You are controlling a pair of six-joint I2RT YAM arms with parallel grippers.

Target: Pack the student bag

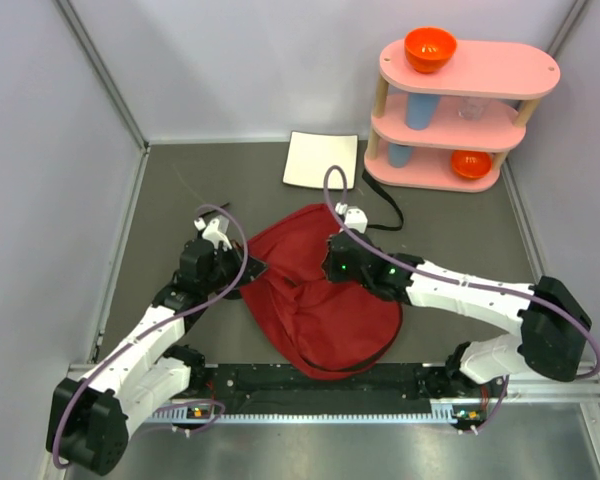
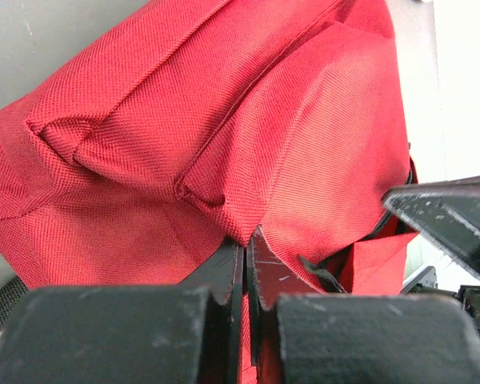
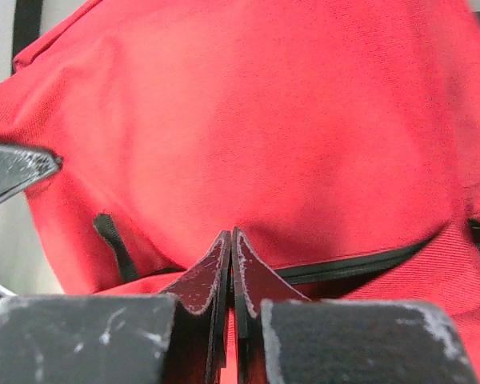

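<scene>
The red bag (image 1: 320,330) lies open and crumpled on the grey floor of the workspace, a black zipper (image 3: 352,264) and strap along it. My left gripper is at the bag's left side, shut, its tips against folded red fabric; whether any cloth is pinched cannot be seen clearly. My right gripper is over the bag's upper right part, shut, with nothing visible between its fingers, just above the zipper opening.
A white flat item (image 1: 320,158) lies behind the bag. At the back right stands a pink three-tier shelf (image 1: 470,70) with orange bowls (image 1: 430,45) and blue cups (image 1: 420,110). Black straps lie beside the bag.
</scene>
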